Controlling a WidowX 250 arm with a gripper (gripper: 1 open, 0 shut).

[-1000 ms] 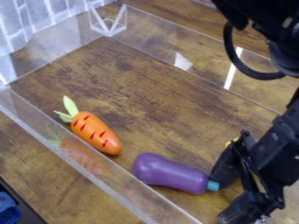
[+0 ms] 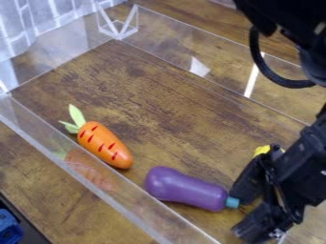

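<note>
A purple toy eggplant (image 2: 185, 187) lies near the front of the clear-walled enclosure. An orange carrot with green leaves (image 2: 102, 142) lies to its left. My black gripper (image 2: 253, 205) is low at the right, beside the eggplant's narrow end, open as far as it shows. A small yellow object (image 2: 261, 150) is mostly hidden behind it.
Transparent walls (image 2: 76, 181) border the wooden floor (image 2: 152, 95) at the front left and back. A blue object (image 2: 7, 228) sits outside at the lower left. The middle and back of the floor are clear.
The gripper has shifted slightly, uncovering a little more of the yellow object. The eggplant and carrot have not moved.
</note>
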